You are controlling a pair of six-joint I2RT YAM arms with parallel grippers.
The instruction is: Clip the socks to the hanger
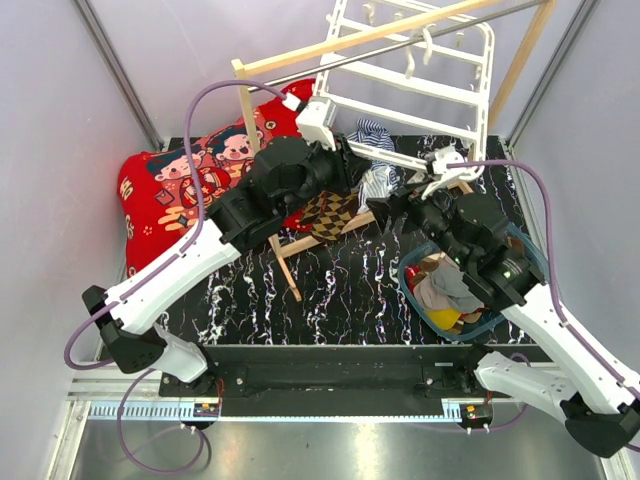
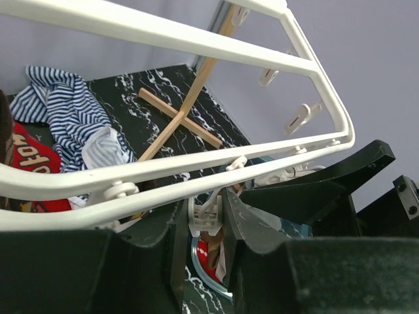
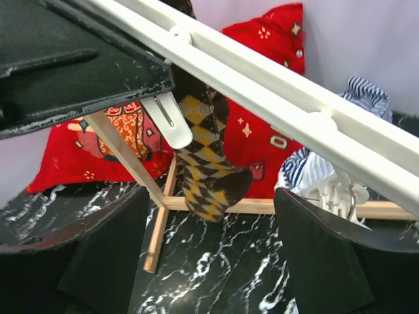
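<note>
The white hanger (image 1: 400, 95) hangs from the rod, its front bar held by my left gripper (image 1: 345, 165). In the left wrist view my left gripper is shut on a white clip (image 2: 205, 219) under that bar. A brown argyle sock (image 3: 209, 170) hangs below the hanger, with another white clip (image 3: 167, 121) near it. My right gripper (image 1: 395, 205) is at the right of the left one; in its wrist view its fingers stand apart, with no sock between them. Striped cloth (image 2: 62, 111) lies behind.
A wooden rack (image 1: 290, 58) carries the hanger. Red cushions (image 1: 160, 200) lie at back left. A blue basket (image 1: 410, 290) of socks is at right. The black marble surface (image 1: 320, 300) is clear in front.
</note>
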